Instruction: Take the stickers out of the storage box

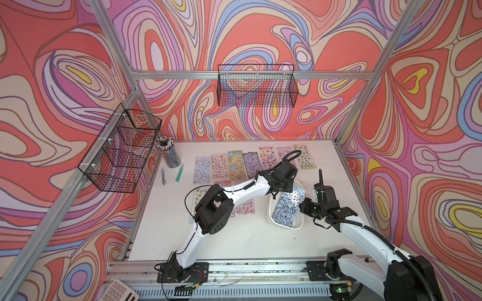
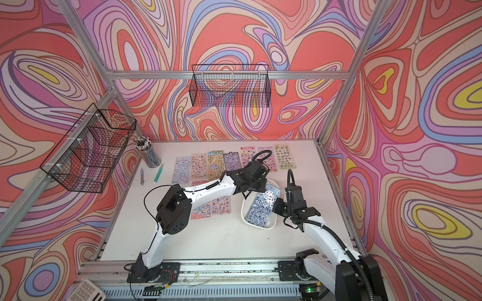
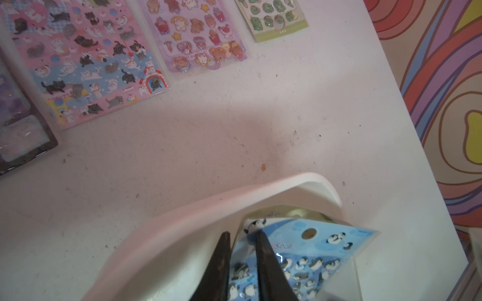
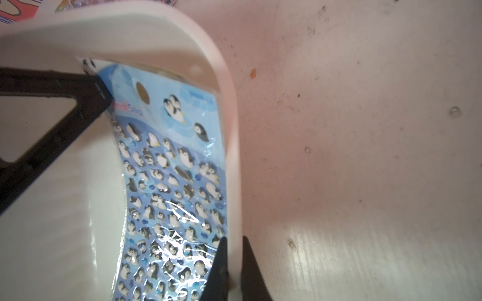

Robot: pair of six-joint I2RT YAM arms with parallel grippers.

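Note:
The white storage box stands on the table between my two arms. In it is a blue penguin sticker sheet, its top end raised and bent. My left gripper is shut on this sheet's upper left edge, inside the box. Behind the raised end, a strip of another, greenish sheet shows. On the box's right side, my right gripper is shut on the thin rim, one finger on each side of the wall.
Several sticker sheets lie in a row at the back, among them a pink cat sheet; more lie under my left arm. A pen holder, a green stick and a slim pen are at the left. The front table is clear.

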